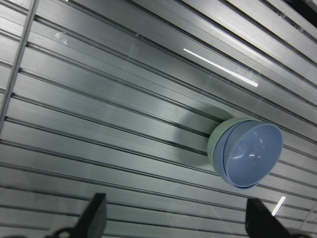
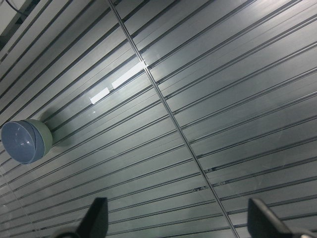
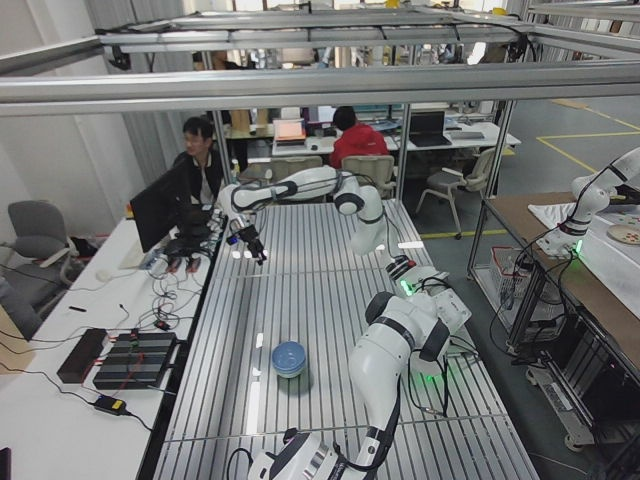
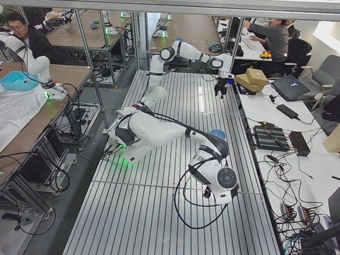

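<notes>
A stack of bowls, blue [image 3: 288, 355] inside pale green [image 2: 43, 135], sits on the slatted metal table [image 3: 230, 400] near its left side. In the left wrist view the blue bowl [image 1: 251, 154] lies right of and above the space between the fingers of my gripper, which stand apart with nothing between them. In the right wrist view the stack is far left; that gripper's fingers [image 2: 96, 218] also stand apart and empty over bare slats. One gripper [image 3: 255, 248] hangs above the table's far end; the other arm reaches over the near end.
A white side desk [image 3: 60, 440] with monitor, cables and black boxes runs along the left edge. The arm bases occupy the right middle of the table. Most of the slatted surface is clear.
</notes>
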